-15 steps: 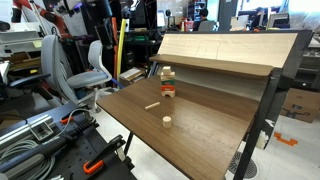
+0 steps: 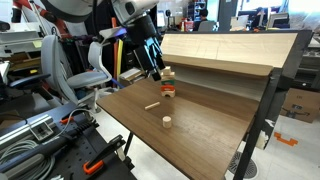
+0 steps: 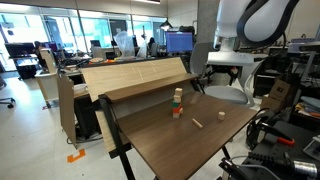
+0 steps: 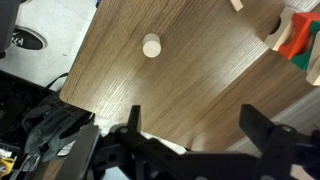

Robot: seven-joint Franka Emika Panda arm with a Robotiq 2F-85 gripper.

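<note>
High over the wooden table (image 2: 190,120), my gripper stands open with only bare tabletop between its fingers. A small pale round peg (image 2: 167,122) stands alone on the table; from the wrist it shows as a light disc (image 4: 152,45). A short pale stick (image 2: 152,105) lies flat nearby. Toward the back of the table is a stack of blocks (image 2: 168,83) in red, green and wood colours, partly cut off at the right of the wrist view. None of these objects touches the gripper.
A raised wooden shelf (image 3: 150,88) runs along one long side of the table, on a black frame. Cables (image 2: 25,155) and black rails crowd the base side. The tabletop around the peg and stick is clear.
The arm has swung down and to the right from the upper left, so the gripper now hangs nearer the block stack. The objects on the table have not moved.
</note>
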